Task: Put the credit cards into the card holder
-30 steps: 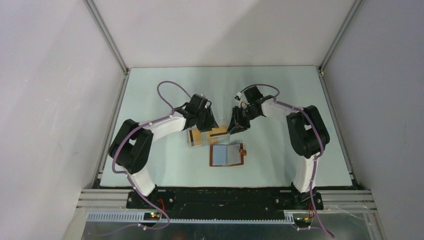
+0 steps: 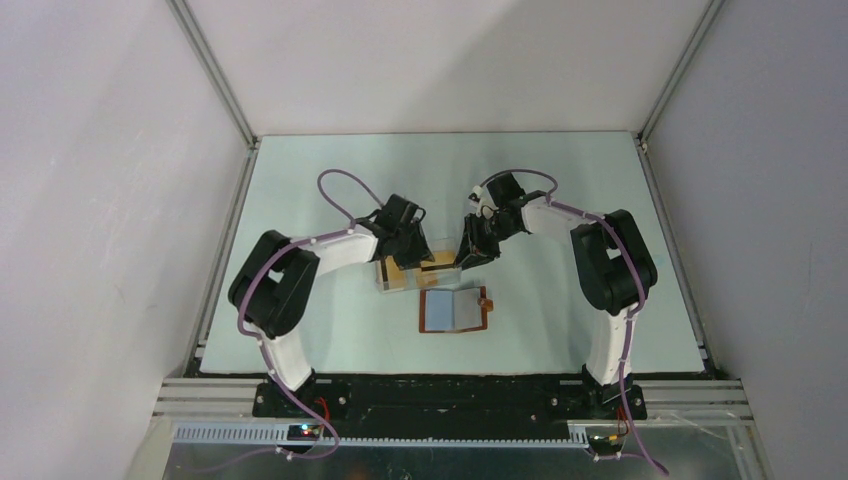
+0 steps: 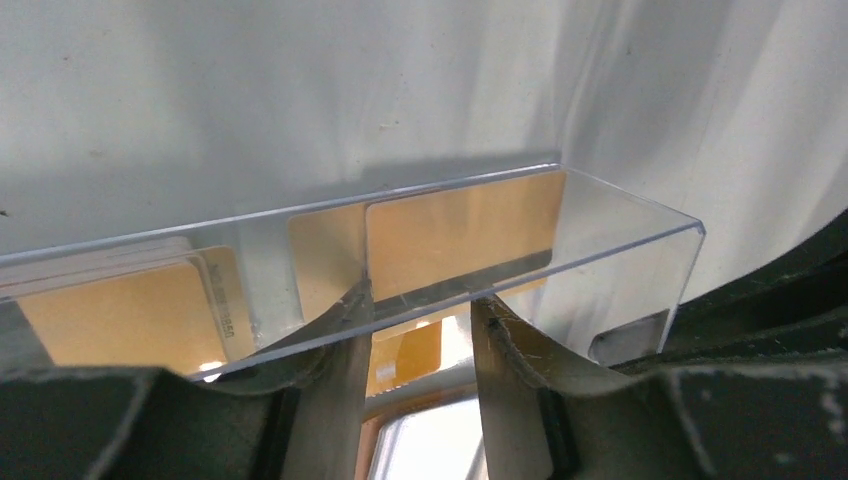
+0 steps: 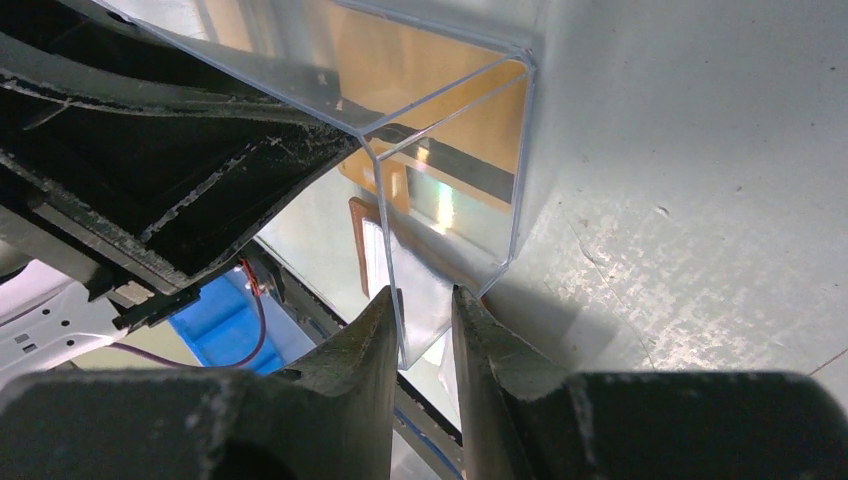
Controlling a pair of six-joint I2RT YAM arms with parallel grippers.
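Note:
A clear acrylic box (image 2: pixel 381 284) lies mid-table with gold cards (image 2: pixel 393 272) inside it. In the left wrist view, one gold card (image 3: pixel 470 225) with a dark stripe shows near its far wall. My left gripper is open at the box's top edge, a gap between its tips and no card visibly gripped. My right gripper is at the box's right end, its fingers parted on either side of a clear corner edge. The card holder (image 2: pixel 423 327) lies open in front of the box, brown-edged with pale inner faces.
A small brown tab (image 2: pixel 486 305) sticks out at the holder's right side. Both grippers stand close together over the box. The white table (image 2: pixel 560 320) is clear to the right and in front.
My left gripper has shifted slightly towards the front and lower over the box. The right arm, the box and the card holder look unmoved.

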